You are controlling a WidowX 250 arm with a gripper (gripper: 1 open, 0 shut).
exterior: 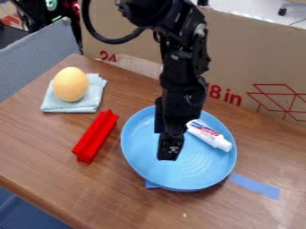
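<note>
My black gripper [170, 141] hangs open over the blue plate [167, 176], its fingertips low above the plate's middle-left, left of a white toothpaste tube [209, 135] lying on the plate's right side. A red elongated object [96, 136] lies on the wood left of the plate. A yellow egg-shaped object [71, 85] rests on a folded light-blue cloth [57, 105] at the upper left.
A cardboard box [263, 72] walls off the back of the wooden table [72, 170]. Blue tape [253, 184] is on the wood at the right. A grey padded edge borders the left.
</note>
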